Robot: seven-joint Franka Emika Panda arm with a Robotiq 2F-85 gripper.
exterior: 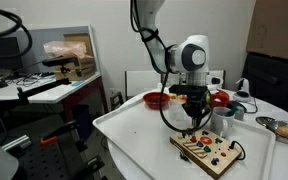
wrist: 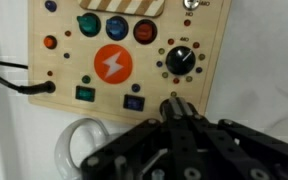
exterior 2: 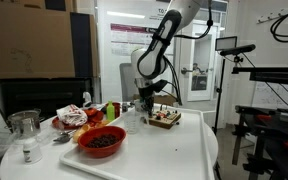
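Observation:
A wooden board (wrist: 69,31) with coloured buttons, knobs and a red lightning-bolt disc (wrist: 113,64) lies flat on the white table. My gripper is shut, its fingertips over the board's edge near a dark round part on the board, below the black knob (wrist: 180,60). Nothing else shows between the fingers. In the first exterior view the gripper (exterior: 189,132) comes down at the far left corner of the board (exterior: 206,150). Whether the tips touch the dark part cannot be made out.
A black cable (wrist: 6,77) leaves one side of the board. A white mug (exterior: 222,122) stands close behind it. Red bowls (exterior: 156,100) and a metal pan (exterior: 284,130) are farther off. The table's near left area (exterior: 134,135) is clear.

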